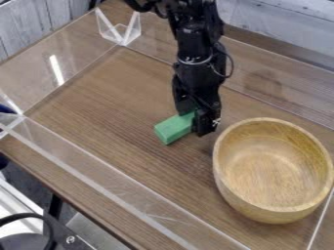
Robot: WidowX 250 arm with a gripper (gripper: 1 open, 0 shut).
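Observation:
My black gripper (196, 115) hangs from the top middle over a small green block (174, 128) on the wooden table (92, 137). Its fingertips are down around the block's right end; whether they grip it is hard to tell.
A large round tan bowl (269, 170) stands at the right, close to the block. A clear plastic piece (120, 29) is at the top left. The table left of the block is clear. Black cables lie at the bottom left corner.

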